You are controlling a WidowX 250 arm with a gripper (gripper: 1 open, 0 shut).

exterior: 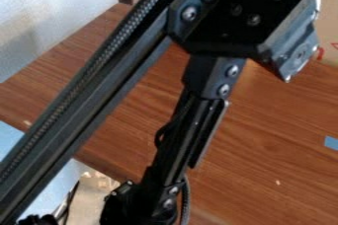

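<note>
Black arm segments (211, 91) fill much of the camera view, crossing from the lower left to a bolted joint at the upper right, with a second segment running down to the bottom centre. Dark hardware at the bottom edge, near the middle, is cut off, and I cannot make out gripper fingers there or anything held.
A wooden tabletop (271, 140) spreads behind the arm, mostly bare, with a small blue patch (330, 142) at the right edge. A pale light-blue surface (16, 155) lies at the lower left, and a white textured wall or panel (40, 22) stands at the upper left.
</note>
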